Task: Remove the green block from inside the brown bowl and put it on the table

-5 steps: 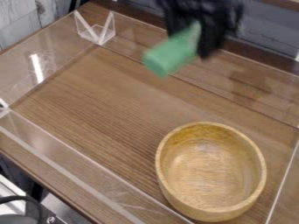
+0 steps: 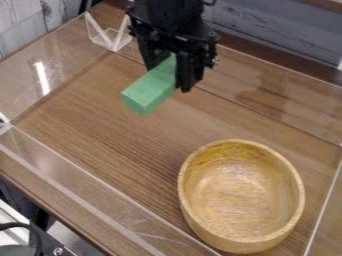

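The green block [image 2: 151, 87] is held at a tilt in my black gripper [image 2: 167, 72], which reaches in from the top of the camera view. Its fingers grip the block's upper end, and the lower part hangs free. The block appears to be above the wooden table [image 2: 114, 135], though its exact height I cannot tell. At the lower right sits the brown bowl [image 2: 201, 160], empty, well apart from the block.
A clear wire-like holder [image 2: 110, 33] stands at the upper left. Black cables [image 2: 24, 232] lie in the lower left corner. Clear plastic walls border the table at the back. Bare tabletop stretches across the middle and left.
My gripper and the green block have moved left and come nearer to the table's middle. More of the gripper shows now. The bowl has stayed in place.
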